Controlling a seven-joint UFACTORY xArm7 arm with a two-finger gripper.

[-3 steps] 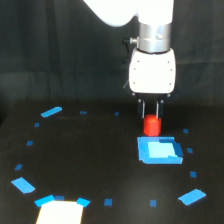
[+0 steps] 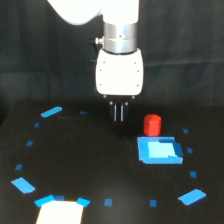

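A small red block-like object (image 2: 152, 125) stands on the dark table, just behind a blue square tray (image 2: 142, 150). A pale, flat area (image 2: 161, 150) fills the middle of that tray. To the left of the red object, and apart from it, hangs my gripper (image 2: 118, 112), pointing down. Its two thin fingers stand close together with a narrow dark strip between them. No object shows between them, and whether they are fully shut is too small to tell.
Blue tape strips (image 2: 22, 185) and small blue squares mark the dark table. A pale object (image 2: 60, 212) is cut off by the bottom edge at the left. The middle of the table is clear.
The gripper has moved left, away from above the red object, and its fingers have come nearer each other. The red object and tray have stayed in place.
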